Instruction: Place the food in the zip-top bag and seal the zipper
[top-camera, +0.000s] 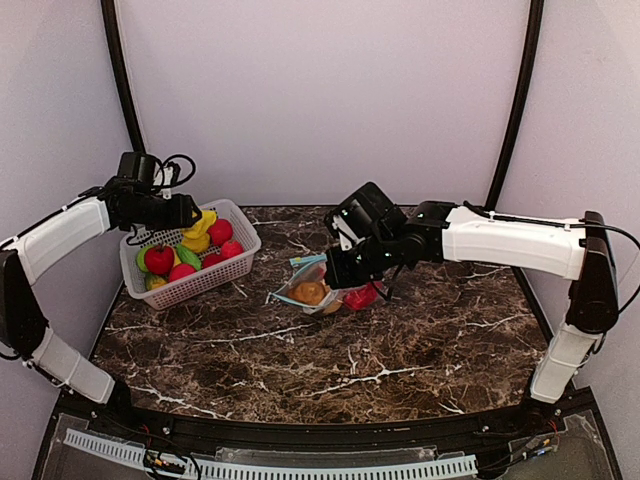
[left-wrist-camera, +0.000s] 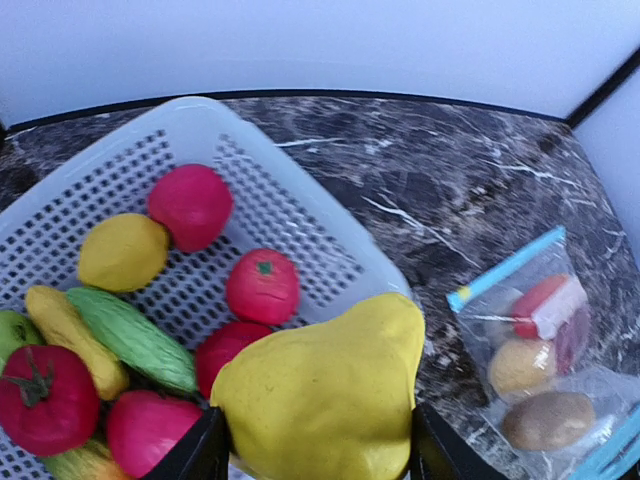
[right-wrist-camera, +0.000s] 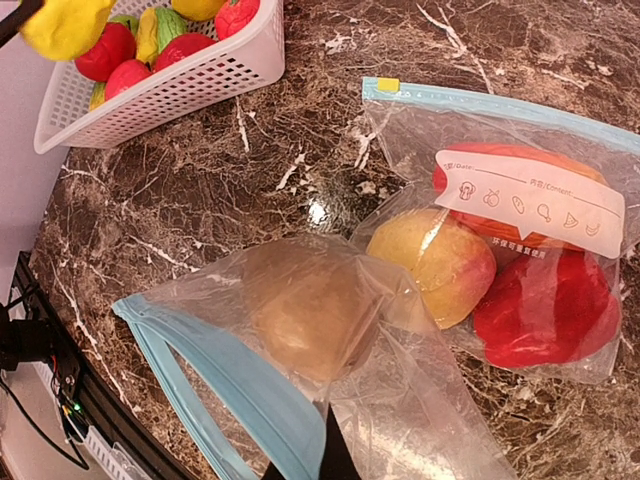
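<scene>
My left gripper (top-camera: 180, 212) is shut on a yellow pepper (left-wrist-camera: 318, 390), lifted over the white basket (top-camera: 205, 285) of fruit and vegetables. In the right wrist view an open-topped zip bag (right-wrist-camera: 220, 370) with a brown round item (right-wrist-camera: 310, 315) inside has its blue zipper edge at my right gripper, which is shut on that edge. Beside it lies another bag (right-wrist-camera: 400, 140) holding a yellow-red fruit (right-wrist-camera: 430, 265), a red pepper (right-wrist-camera: 540, 315) and an orange-red item behind a label.
The dark marble table (top-camera: 380, 380) is clear in front and at the right. Pale walls close the back and sides, and a black rail runs along the front edge.
</scene>
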